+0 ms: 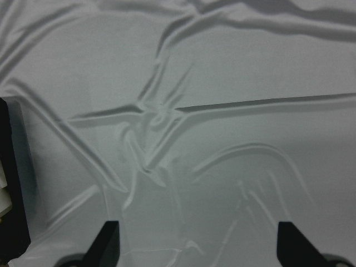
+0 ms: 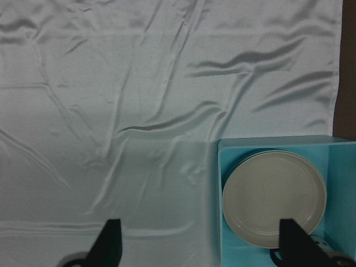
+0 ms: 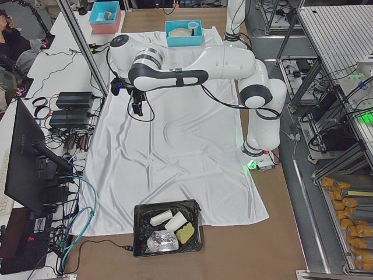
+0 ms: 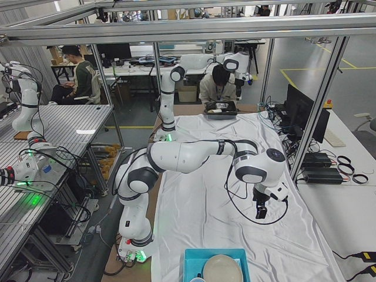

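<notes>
My left gripper and my right gripper hang over the white cloth (image 3: 163, 157), each with its fingertips far apart and nothing between them. A black lined bin (image 3: 166, 251) holds white rolls (image 3: 175, 220), a foil-wrapped item (image 3: 160, 241) and a yellowish item (image 3: 185, 233); its edge (image 1: 14, 222) shows at the far left of the left wrist view. A light blue box (image 4: 194, 264) with beige plates (image 2: 272, 194) and a cup stands at the cloth's other end, below and to the right of the right gripper in its wrist view.
The middle of the cloth is bare. Monitors, power units and cables crowd the white side table (image 3: 55, 70). A metal frame with upright posts surrounds the workspace, and a slatted metal table (image 3: 335, 41) stands on the other side.
</notes>
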